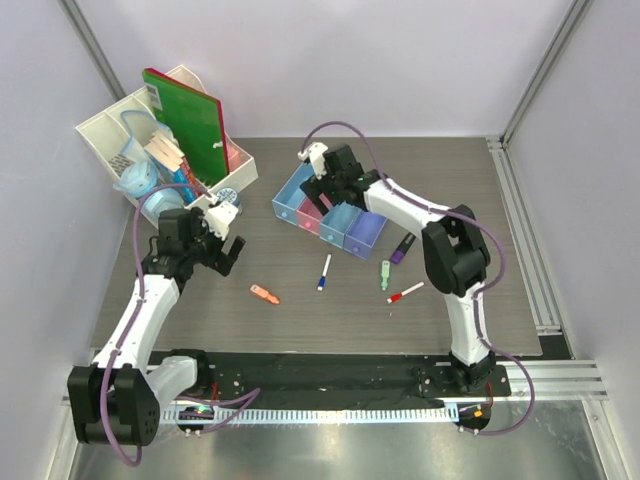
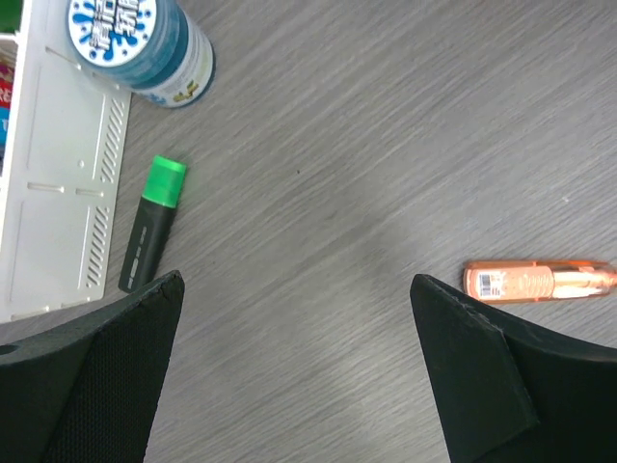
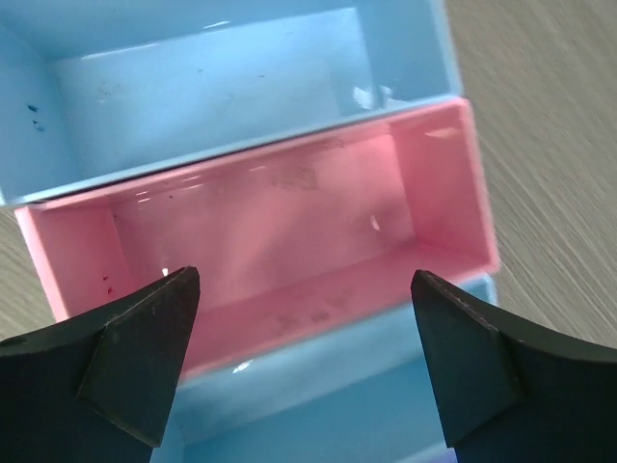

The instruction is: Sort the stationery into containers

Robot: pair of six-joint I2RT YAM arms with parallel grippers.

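Observation:
A row of bins, light blue, pink [image 3: 260, 212] and dark blue [image 1: 370, 230], sits at the back centre, my right gripper [image 1: 317, 195] open over it. My left gripper [image 1: 226, 255] hangs open above the table at left; below it are an orange highlighter [image 2: 530, 281] and a black-green marker [image 2: 151, 227]. In the top view a blue-capped marker [image 1: 325, 272], green highlighter [image 1: 385, 275], red-capped marker [image 1: 405, 292] and purple item [image 1: 402, 249] lie on the table.
A white organiser [image 1: 105, 135] with a green board and supplies fills the back left, a round jar [image 2: 135, 48] beside it. The table's centre front is largely clear.

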